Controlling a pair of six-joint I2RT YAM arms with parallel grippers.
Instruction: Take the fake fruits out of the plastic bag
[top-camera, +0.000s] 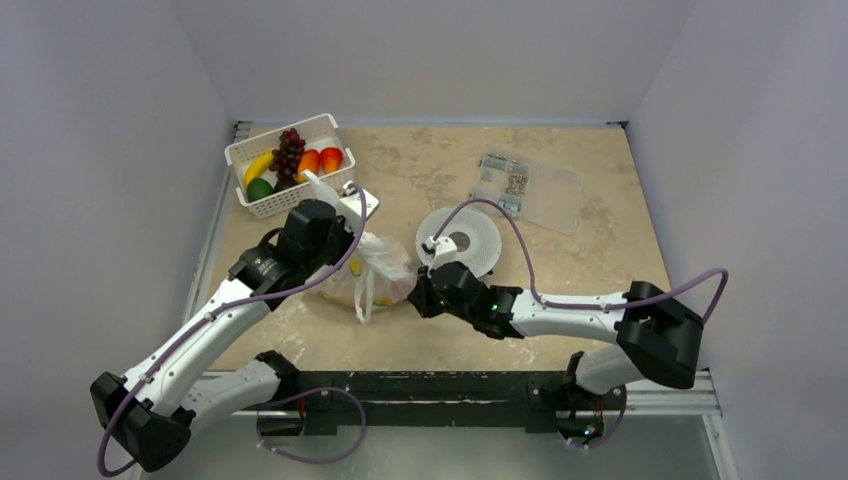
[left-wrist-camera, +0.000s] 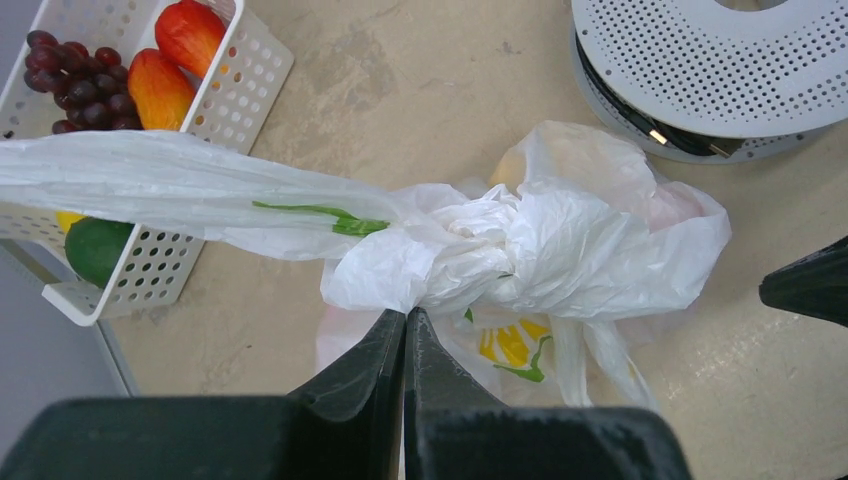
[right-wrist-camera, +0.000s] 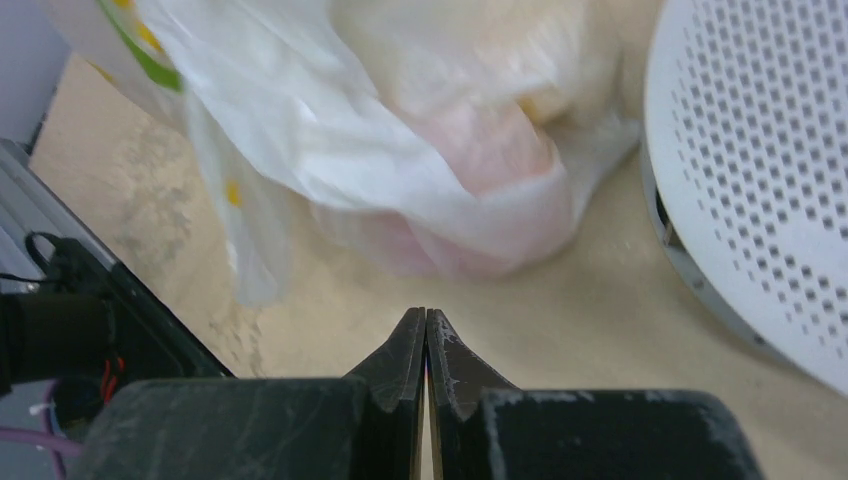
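Note:
A white plastic bag (top-camera: 378, 268) with green and yellow print lies left of centre on the table. Pale yellow and pink shapes show dimly through its film. In the left wrist view my left gripper is shut on a fold of the bag (left-wrist-camera: 600, 245), near its twisted neck. The neck stretches off to the left. My right gripper is shut with nothing between its fingertips; bare table shows ahead of it, and the bag (right-wrist-camera: 450, 190) is beyond, apart from it. From above, the right gripper (top-camera: 414, 296) stands just right of the bag.
A white basket (top-camera: 240, 160) at the back left holds a banana (top-camera: 258, 167), grapes (top-camera: 289, 150) and other fruits. A grey perforated disc (top-camera: 480, 236) stands close right of the bag. Behind it lies a clear parts box (top-camera: 548, 195). The right side of the table is clear.

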